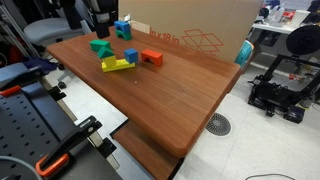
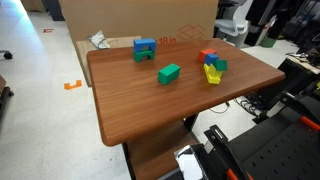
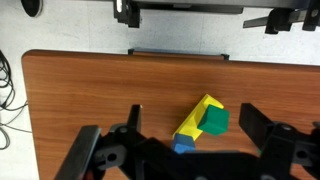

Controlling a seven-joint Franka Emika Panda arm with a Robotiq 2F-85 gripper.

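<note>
My gripper is open in the wrist view, its two dark fingers wide apart and nothing between them at their level. Below it on the table lies a yellow block [image 3: 188, 121], with a green block [image 3: 214, 119] and a blue block [image 3: 183, 142] by it. Exterior view 1 has the dark gripper at the upper left, near the green block [image 1: 100, 47] and the long yellow block [image 1: 120, 65]. A red block [image 1: 152, 57] sits to their right. In exterior view 2, a separate green block [image 2: 168, 74] stands left of the cluster.
A blue block [image 2: 145, 44] rests above a green one [image 2: 145, 55] near the table's back edge. A large cardboard panel [image 1: 195, 28] rises behind the table. The wooden table [image 1: 185, 100] is clear across the right part of exterior view 1.
</note>
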